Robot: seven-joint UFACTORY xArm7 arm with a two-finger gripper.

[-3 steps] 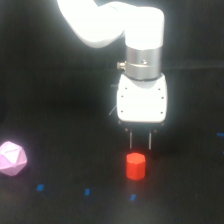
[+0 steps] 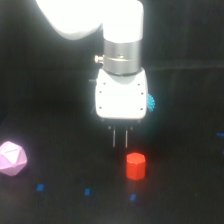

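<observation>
A red hexagonal block (image 2: 136,166) sits on the dark surface, right of centre and low in the view. Up and slightly to its left is my gripper (image 2: 120,145), pointing down with two thin fingers. A gap shows between the fingers and nothing is in it, so the gripper is open. Its tips appear apart from the red block. How high they are above the surface cannot be told. A pink faceted ball (image 2: 12,158) rests at the left edge. Part of a teal object (image 2: 150,102) shows at the right side of the gripper's white body, which hides the rest.
Small blue marks lie on the surface: one (image 2: 40,187) at lower left, others along the front, and one (image 2: 220,134) at the right edge. Bare dark surface stretches between the pink ball and the red block, and to the block's right.
The arm and gripper have shifted left, away from above the red block. The fingers look closer together. Part of the teal object has come into view. The red block and pink ball look unmoved.
</observation>
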